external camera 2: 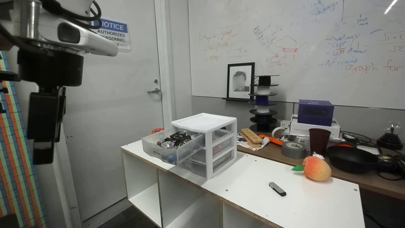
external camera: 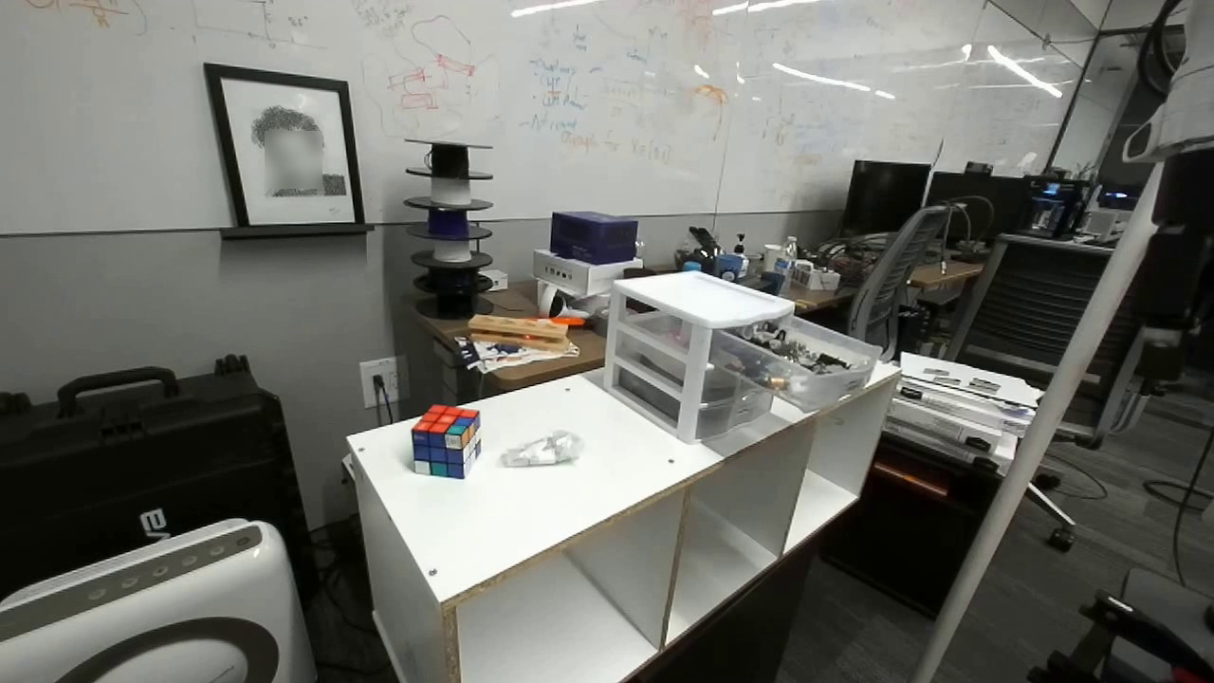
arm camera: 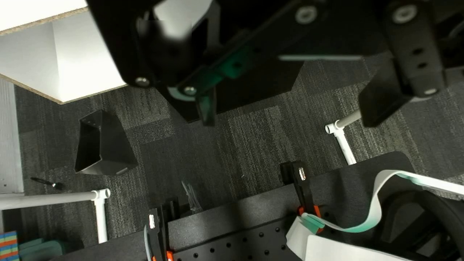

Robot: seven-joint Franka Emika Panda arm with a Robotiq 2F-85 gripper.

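Observation:
My gripper stands open in the wrist view, its dark fingers wide apart with only floor seen between them. In exterior view 2 the gripper point(external camera 2: 43, 154) hangs at the left, clear of the white shelf. On the shelf top point(external camera: 518, 541) stands a clear drawer unit point(external camera: 706, 298) with its top drawer point(external camera 2: 161, 152) pulled out, full of small dark parts. A colourful puzzle cube point(external camera: 446, 442) and a crumpled clear bag point(external camera: 543, 449) lie at one end. Toward the other end are a peach point(external camera 2: 317, 168) and a small dark stick point(external camera 2: 277, 188).
Behind the shelf, a brown desk point(external camera 2: 267, 152) carries a tape roll point(external camera 2: 293, 150), a dark cup point(external camera 2: 319, 140) and a black pan point(external camera 2: 352, 159). A white pole point(external camera: 1041, 427) rises at the right. Below my gripper are a dark bin point(arm camera: 111, 143) and open carpet.

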